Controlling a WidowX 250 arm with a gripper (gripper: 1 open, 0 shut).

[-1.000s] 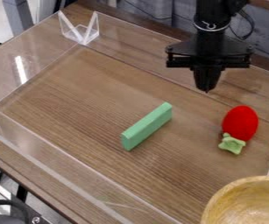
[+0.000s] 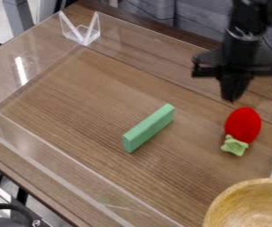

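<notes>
My dark gripper hangs over the upper right of the wooden table, above and a little left of a red oval object. A small pale green piece touches the red object's lower edge. A green block lies diagonally in the middle. The gripper's fingers point down; nothing shows held between them, and whether they touch is hard to tell.
A yellow bowl sits at the bottom right, cut off by the frame. A clear plastic corner piece stands at the upper left. The left and middle of the table are largely clear.
The arm and gripper have moved to the right, toward the area above the red object. The objects on the table have not visibly moved.
</notes>
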